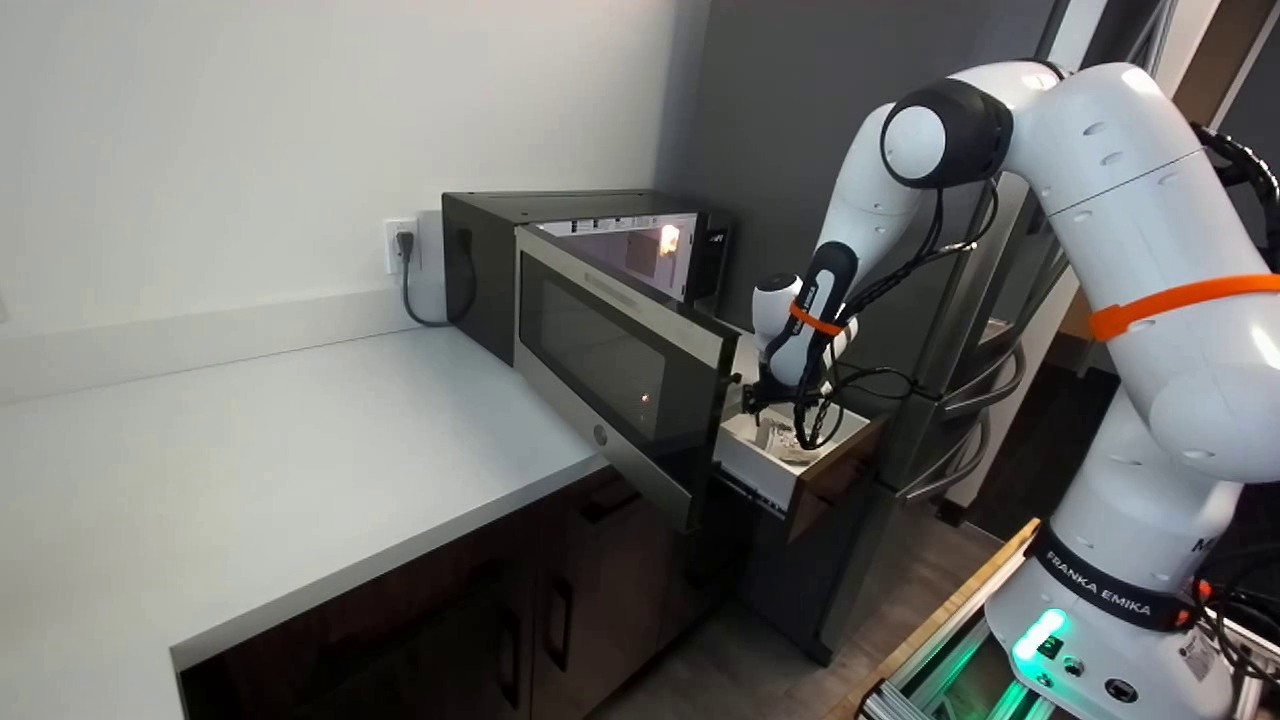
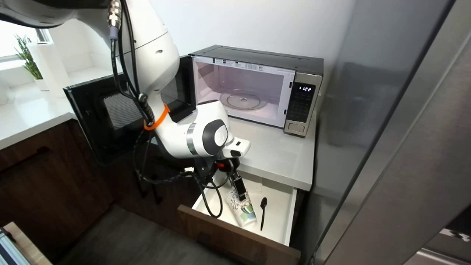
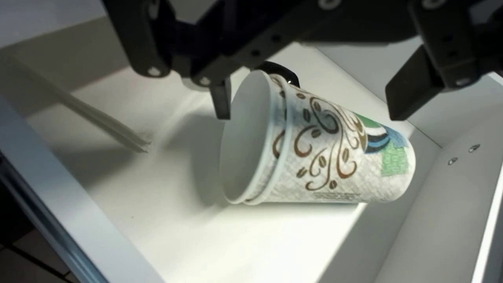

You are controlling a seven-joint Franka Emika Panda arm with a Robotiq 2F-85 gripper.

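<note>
Two nested paper cups with a brown swirl print lie on their side in the open drawer, filling the middle of the wrist view. My gripper stands open above them, its fingers spread to either side and nothing held between them. One fingertip shows near the cups' open rim, the other beyond the printed side. In exterior view 2 the gripper reaches down into the drawer over the cups. A black spoon lies beside them; in the wrist view most of it is hidden behind the cups.
Above the drawer, the microwave stands on the counter with its door swung wide, close to my arm. Its turntable is empty. A fridge borders the drawer on one side.
</note>
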